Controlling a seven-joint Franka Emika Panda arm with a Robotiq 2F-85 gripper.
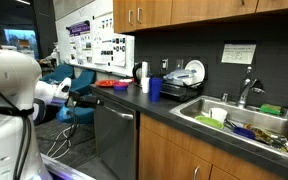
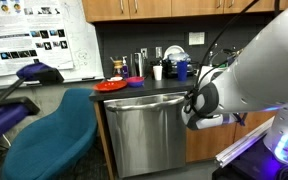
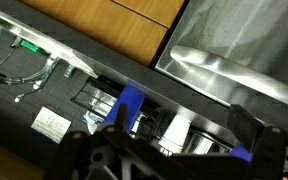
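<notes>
A stainless steel dishwasher (image 1: 116, 138) sits under the dark counter, its door closed. In exterior view 2 its long bar handle (image 2: 144, 104) runs across the top of the door. My gripper (image 1: 81, 100) is in front of the dishwasher, at about counter height. The wrist view has the gripper open, its dark fingers wide apart and nothing held between them. There, the dishwasher handle (image 3: 234, 76) crosses the upper right, apart from the fingers.
On the counter stand a blue container (image 1: 155, 90), a dish rack (image 1: 187, 74) and red plates (image 1: 111, 83). The sink (image 1: 244, 118) holds several items. A blue chair (image 2: 56, 140) is left of the dishwasher. Loose cables (image 1: 64, 140) hang near the arm's base.
</notes>
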